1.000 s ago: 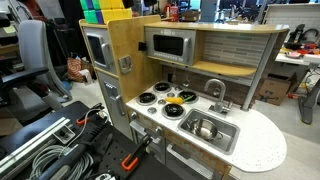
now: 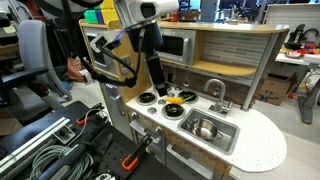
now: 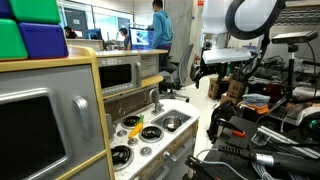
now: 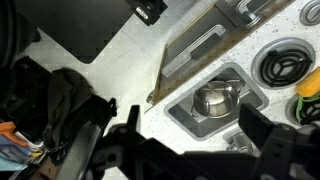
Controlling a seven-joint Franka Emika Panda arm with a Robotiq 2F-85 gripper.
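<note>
My gripper (image 2: 174,90) hangs in the air in front of the toy kitchen, and its fingers are spread. In the wrist view its fingers (image 4: 131,120) stand wide apart with nothing between them; the sink lies below in the gap. A metal pot (image 4: 212,99) rests in the steel sink (image 4: 184,114). The yellow object (image 4: 309,83) lies among the burners at the right edge of the wrist view, partly cut off. In exterior view 2 the yellow object (image 3: 135,129) is on the stove top, away from my gripper (image 3: 179,78).
Black burners (image 2: 173,111) surround the yellow object. A tall faucet (image 2: 220,92) rises behind the sink. The microwave (image 2: 172,43) and wooden shelf (image 2: 225,69) stand at the back. The white counter (image 2: 260,145) right of the sink is bare.
The arm was out of exterior view 1 a second ago. It has come in from the upper left and moved right and down toward the counter. The kitchen items have not moved.
</note>
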